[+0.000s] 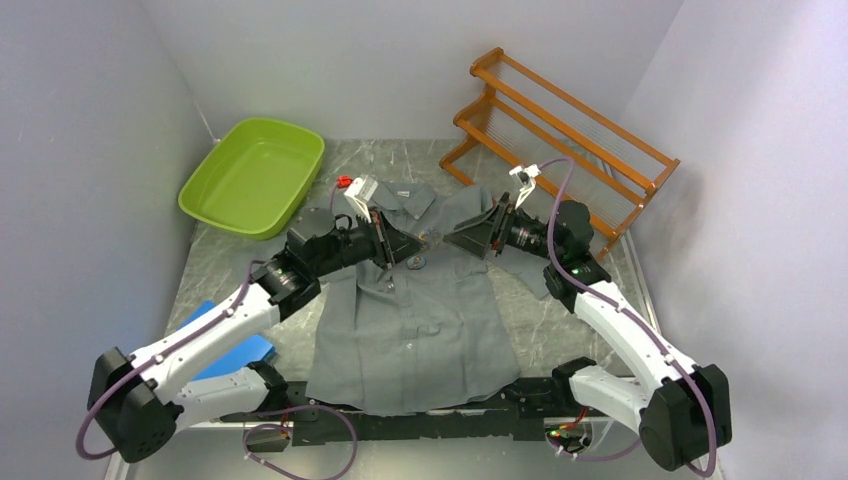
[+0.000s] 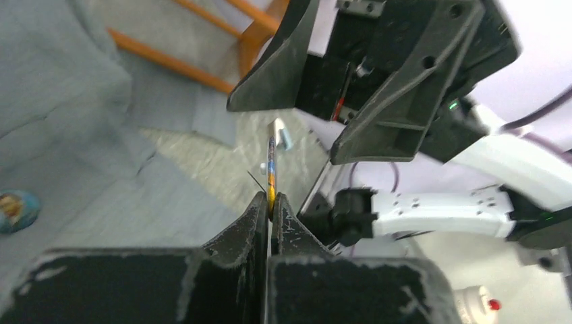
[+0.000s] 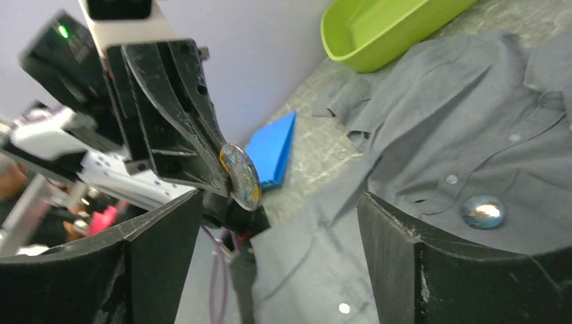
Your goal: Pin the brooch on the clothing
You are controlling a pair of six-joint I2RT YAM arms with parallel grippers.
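Note:
The brooch stands edge-on in the tips of my shut left gripper, a thin pin beside it; in the right wrist view its round face (image 3: 239, 177) shows. My right gripper is open, facing it at a short distance, nothing between its fingers. The grey clothing (image 1: 410, 340) lies spread on the table beneath both grippers, with a small round piece (image 3: 482, 210) resting on it near the middle.
A green tub (image 1: 250, 125) sits back left, a wooden rack (image 1: 570, 110) back right, a blue object (image 1: 235, 355) front left. Walls surround the table on three sides.

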